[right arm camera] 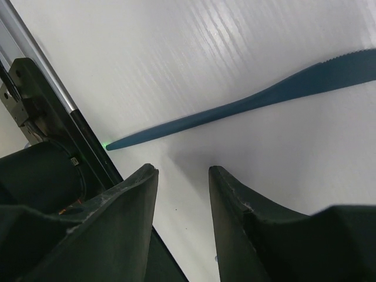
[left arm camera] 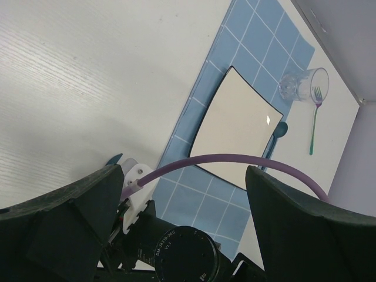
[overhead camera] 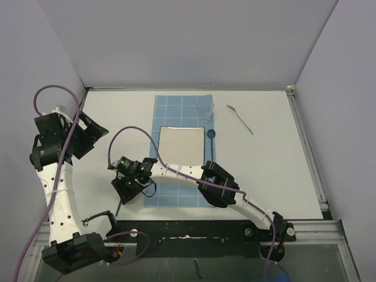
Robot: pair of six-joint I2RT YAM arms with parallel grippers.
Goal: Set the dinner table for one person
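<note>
A dark teal knife point(right arm camera: 235, 108) lies flat on the white table, its handle end by the table's front edge. My right gripper hangs just over the knife, fingers parted and nothing between them; from above it point(overhead camera: 126, 200) covers the blade. The blue checked mat point(overhead camera: 170, 194) carries a cream square plate point(overhead camera: 181, 143), a dark spoon point(overhead camera: 211, 141) right of the plate, and a clear glass point(overhead camera: 205, 110) at its top right. A fork point(overhead camera: 239, 118) lies on bare table to the right. Over the left edge, my left gripper stands open and empty.
Grey walls enclose the table at the back and sides. The right arm reaches across the lower mat. Bare table point(overhead camera: 264, 170) spreads out on the right, and another clear strip point(overhead camera: 108, 158) lies left of the mat.
</note>
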